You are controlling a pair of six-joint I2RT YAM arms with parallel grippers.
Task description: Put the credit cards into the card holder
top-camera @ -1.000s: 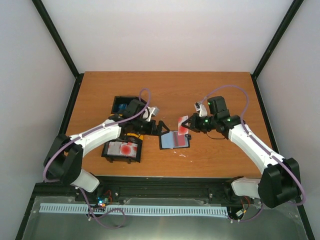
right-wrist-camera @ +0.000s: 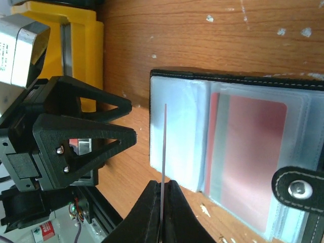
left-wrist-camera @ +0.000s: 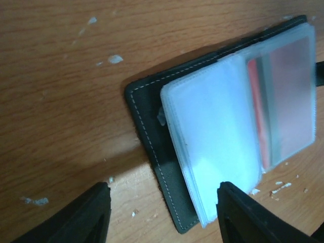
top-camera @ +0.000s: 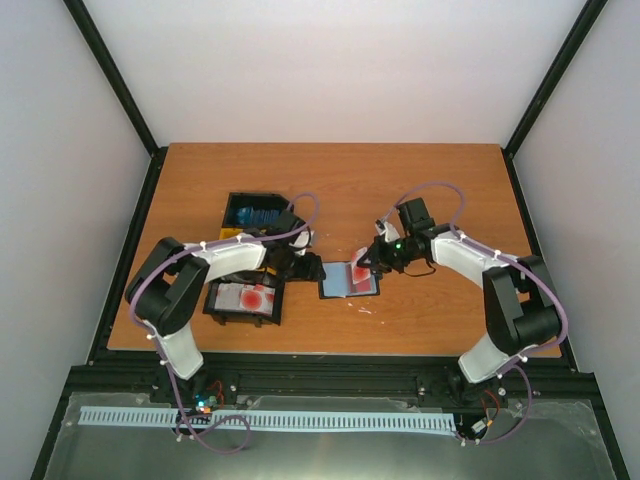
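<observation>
The card holder (left-wrist-camera: 212, 136), dark with stitched edges and clear sleeves, lies spread on the table; a reddish card (right-wrist-camera: 253, 152) shows inside one sleeve. My right gripper is shut on a thin card (right-wrist-camera: 163, 152), seen edge-on in the right wrist view and standing out over the holder's blank sleeve. From the top view that held card (top-camera: 360, 266) looks white and red above the holder's right part. In the left wrist view, my left gripper has its fingers well apart and nothing between them, at the holder's left edge.
Left of the holder, under the left arm, a dark box (top-camera: 243, 318) contains more white-and-red cards (top-camera: 245, 298). Behind it are a yellow part (right-wrist-camera: 58, 43) and a dark tray (top-camera: 257, 198). The back of the table is clear.
My right gripper has shifted left with its card, which now hangs over the holder. The left gripper has drawn back slightly to the left and toward the front.
</observation>
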